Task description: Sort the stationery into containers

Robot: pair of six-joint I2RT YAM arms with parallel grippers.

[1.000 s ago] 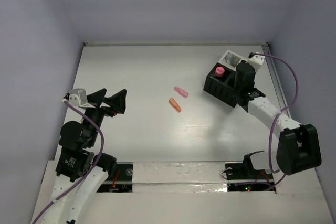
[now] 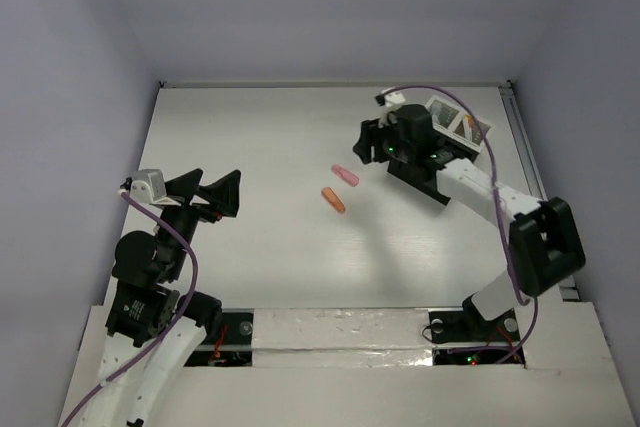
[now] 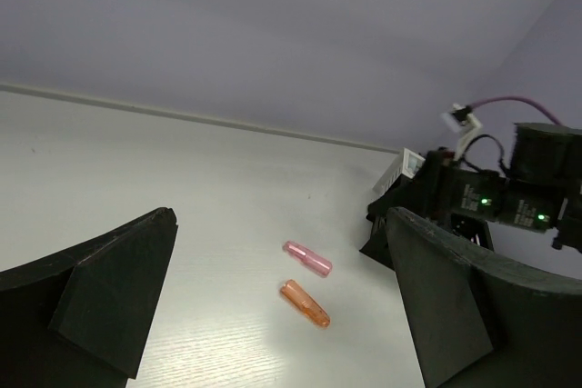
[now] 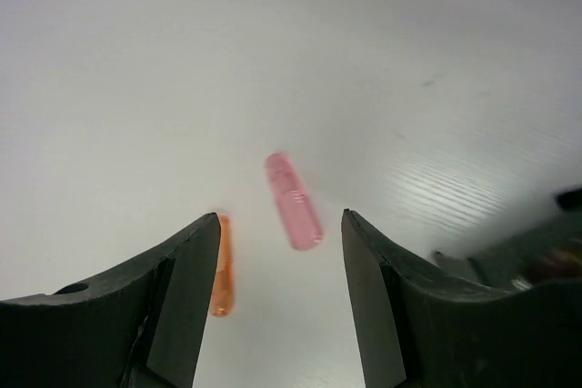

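Observation:
A pink item (image 2: 345, 175) and an orange item (image 2: 333, 200) lie on the white table, seen in all three views. My right gripper (image 2: 369, 143) hangs open above and behind the pink one, its fingers empty; both items show below it in the blurred right wrist view (image 4: 282, 243). The black container (image 2: 420, 183) at the right is partly hidden by the right arm, with a white box (image 2: 445, 110) behind it. My left gripper (image 2: 215, 192) stands open at the left, nothing between its fingers.
The middle and left of the table (image 2: 250, 137) are clear apart from the two items. Walls rise at the back and sides.
My right gripper has swung left from over the black container toward the loose items. The left arm has stayed still.

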